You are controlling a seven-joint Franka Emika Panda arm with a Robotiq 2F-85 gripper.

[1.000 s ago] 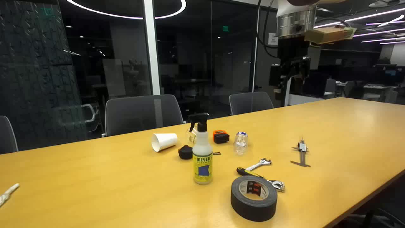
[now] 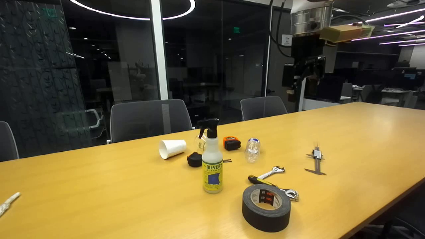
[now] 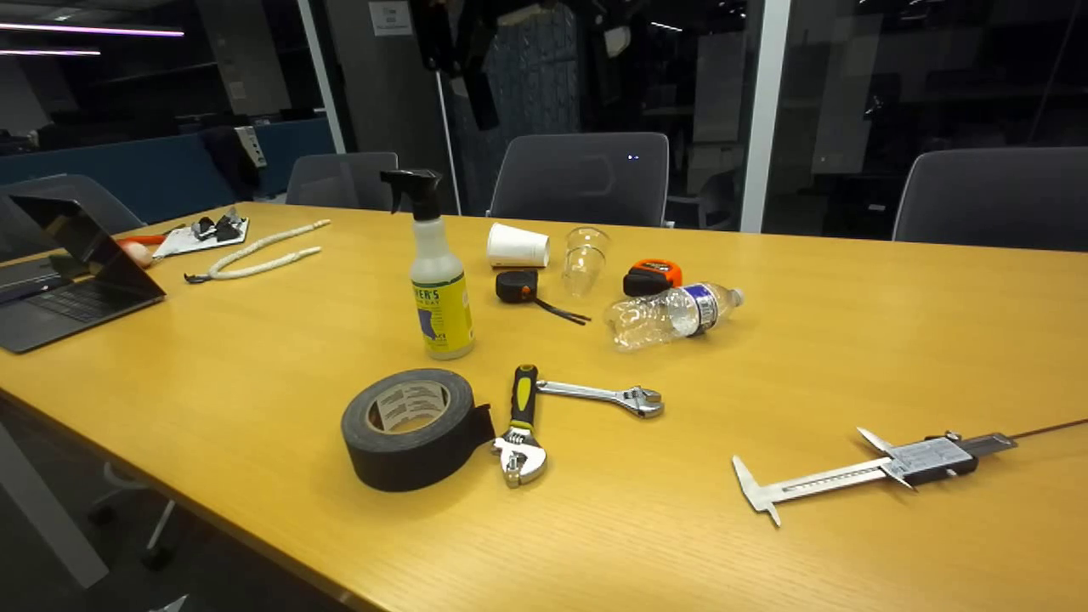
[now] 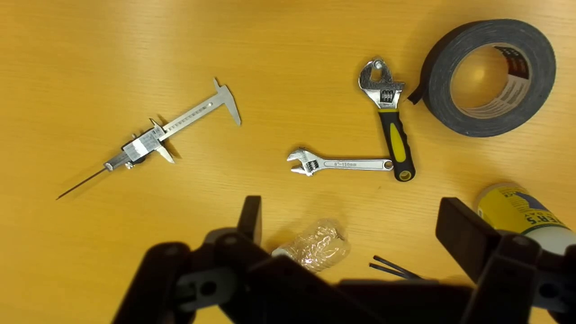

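My gripper hangs high over the table, its fingers spread wide apart and nothing held between them. Below it in the wrist view lie a silver wrench (image 4: 353, 164), a wrench with a black and yellow handle (image 4: 398, 140), and a clear plastic bottle (image 4: 318, 245) partly hidden by the gripper. A digital caliper (image 4: 146, 143) lies off to the left, and a roll of black tape (image 4: 443, 81) at the upper right. The spray bottle (image 3: 440, 296) stands upright beside the tape in exterior view 2.
Toward the far side are a white cup (image 3: 518, 246) on its side, a clear cup (image 3: 586, 260), a black tape measure (image 3: 517, 286) and an orange one (image 3: 653, 275). A rope (image 3: 255, 267) and a laptop (image 3: 87, 280) occupy the left. Bare tabletop surrounds the caliper.
The arm and gripper have shifted very slightly in exterior view 1. Everything on the table stays where it was.
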